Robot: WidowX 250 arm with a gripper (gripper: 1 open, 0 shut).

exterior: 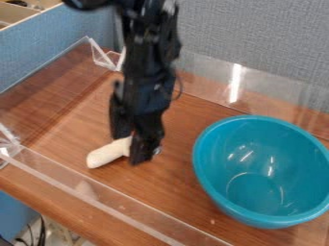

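Note:
My black gripper (pixel 139 135) hangs at the centre of the camera view, blurred, its lower end just above a long pale cream object (pixel 107 155) lying on the wooden table. The object's right part is partly hidden behind the gripper. The gripper is open; whether its fingers touch the object I cannot tell. To the right stands a blue bowl (pixel 264 197), with nothing visible inside it.
Clear plastic edging runs along the front and back of the wooden table (pixel 58 110). A blue padded wall (pixel 33 58) is on the left and a grey panel (pixel 264 58) behind. Bare wood lies left of the gripper.

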